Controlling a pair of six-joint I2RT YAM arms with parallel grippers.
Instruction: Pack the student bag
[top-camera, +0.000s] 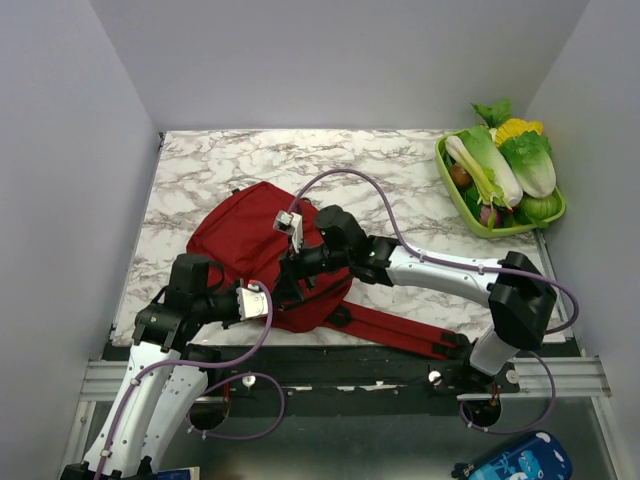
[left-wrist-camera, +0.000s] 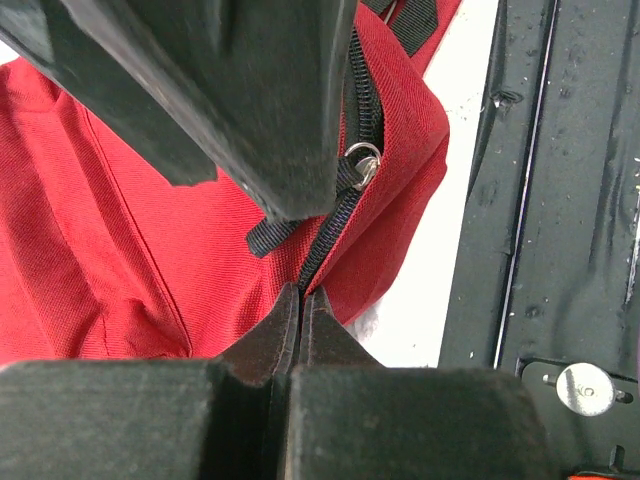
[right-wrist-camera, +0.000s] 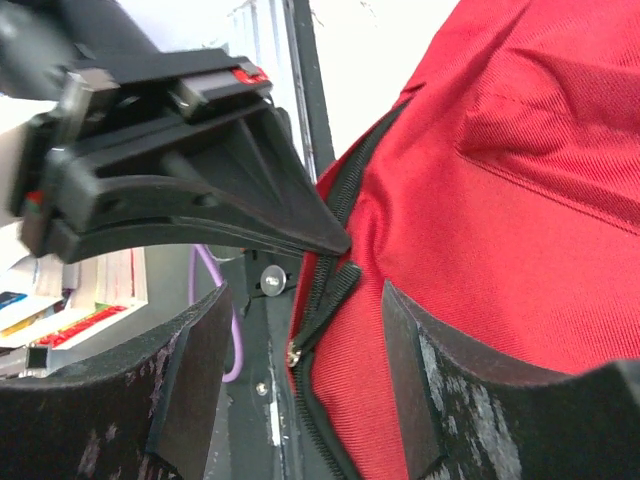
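The red bag (top-camera: 245, 235) lies flat on the marbled table, its black zipper (left-wrist-camera: 365, 105) running along the front edge. My left gripper is shut at that edge, and the zipper seam runs in between its fingertips. Around the zipper pull (right-wrist-camera: 325, 318), with its metal ring, stands my right gripper, open; one finger is on each side and neither visibly touches it. From above, both grippers (top-camera: 284, 292) meet close together over the bag's front, and the arms hide part of it.
A green basket (top-camera: 487, 232) of vegetables stands at the back right. Below the table's front edge lie a blue patterned case (top-camera: 525, 462) and, at left, books (right-wrist-camera: 105, 290). The marbled table (top-camera: 300, 155) is bare behind the bag. A red strap (top-camera: 395, 330) stretches right.
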